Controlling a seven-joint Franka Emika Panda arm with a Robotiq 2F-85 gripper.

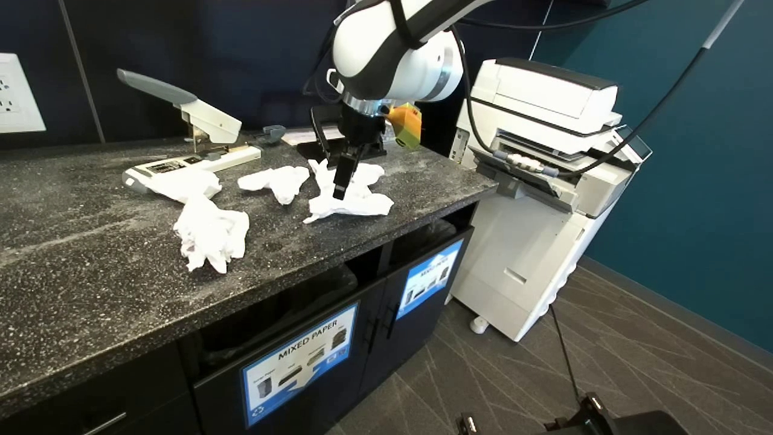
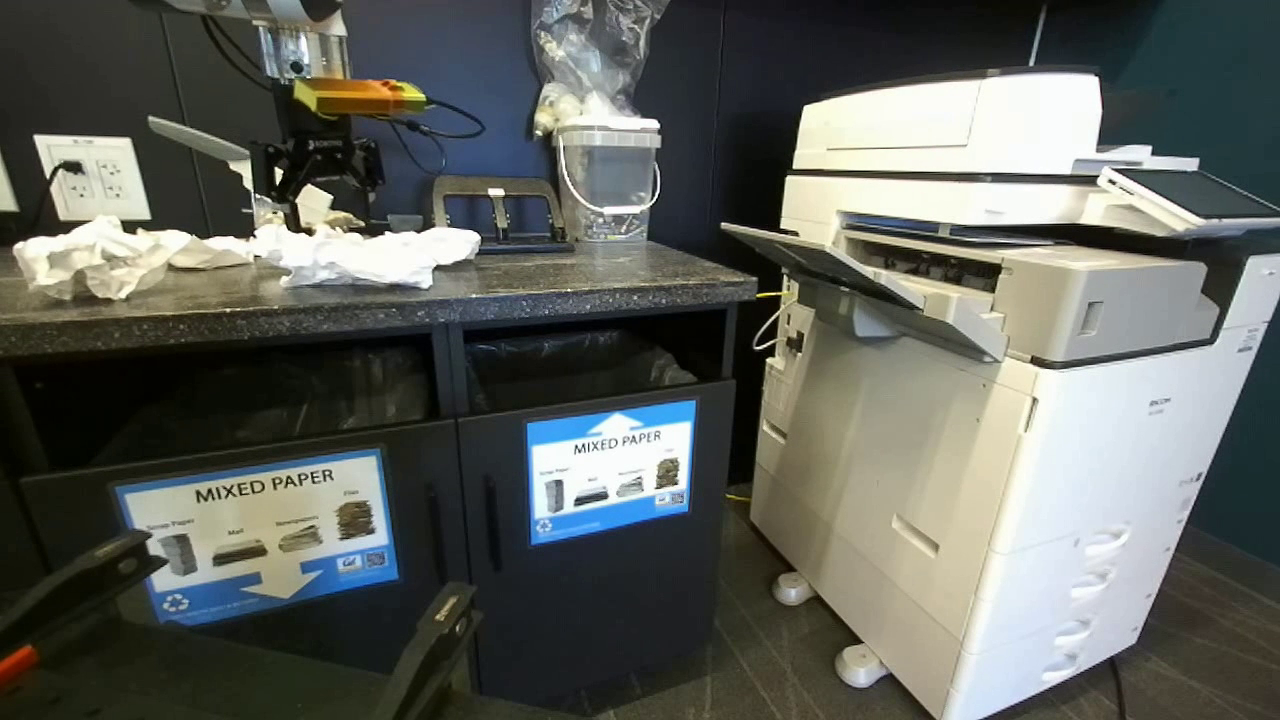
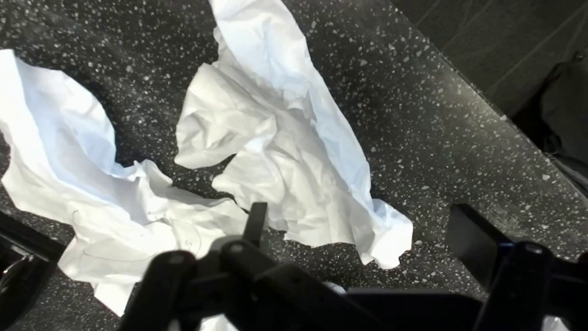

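Several crumpled white papers lie on the dark speckled counter (image 1: 94, 275). Above one crumpled paper (image 1: 355, 199), on the right of the group, hangs my gripper (image 1: 342, 190), pointing down. Its fingers stand wide apart in the wrist view, so the gripper is open. The end of a long crumpled sheet (image 3: 308, 160) lies below the gap, not clamped. Another creased sheet (image 3: 110, 204) is to the left there, partly covered by the gripper. Elsewhere on the counter are a smaller paper (image 1: 282, 181) and a larger crumpled pile (image 1: 210, 232).
A long-arm stapler (image 1: 210, 127) stands behind the papers. At the back are a hole punch (image 2: 498, 204) and a clear bucket (image 2: 609, 174). Open bin slots, labelled mixed paper (image 2: 612, 468), sit under the counter edge. A printer (image 2: 912, 480) stands to the right.
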